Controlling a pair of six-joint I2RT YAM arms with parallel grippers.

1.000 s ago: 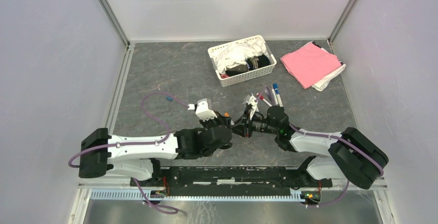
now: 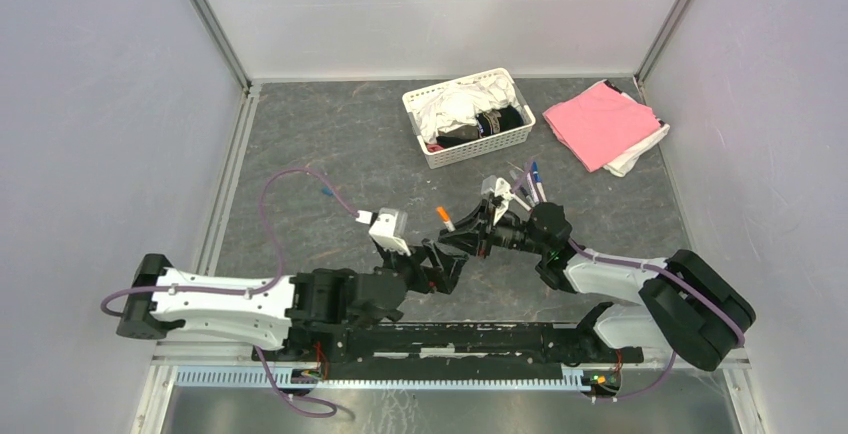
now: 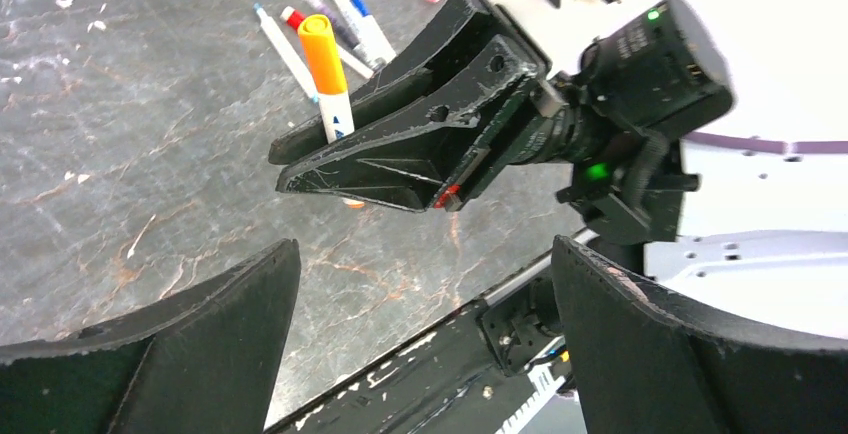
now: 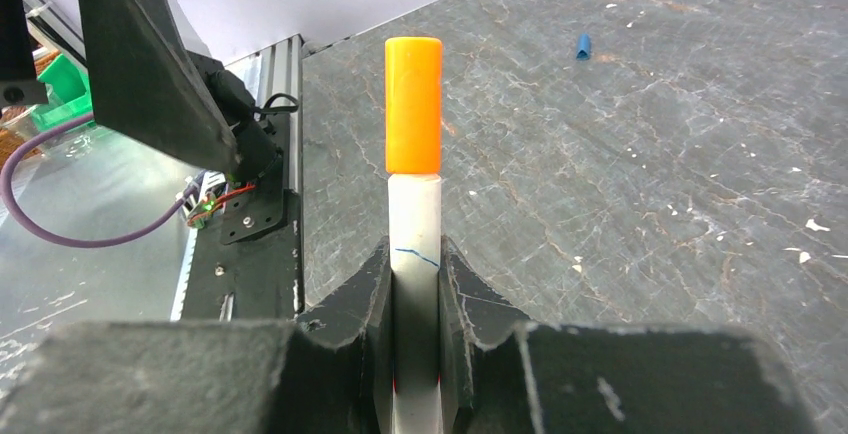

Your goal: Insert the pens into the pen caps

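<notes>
An orange-capped white pen stands upright in my right gripper, which is shut on its white barrel; in the right wrist view the orange cap (image 4: 413,104) sits atop the barrel (image 4: 414,209). My left gripper is open with nothing between its fingers, low and left of the right gripper in the top view. Several pens (image 3: 285,49) lie on the table behind the right gripper, red, blue and purple among them. A small blue cap (image 4: 583,47) lies alone at the left of the table.
A white basket (image 2: 477,151) of cloths stands at the back, with folded pink and white cloths (image 2: 597,121) to its right. The grey table (image 2: 330,134) is bare at the back left. White walls close the sides and back.
My left arm has pulled back toward the lower left and turned, moving away from the held pen. My right gripper has shifted slightly up, still holding the orange-capped pen.
</notes>
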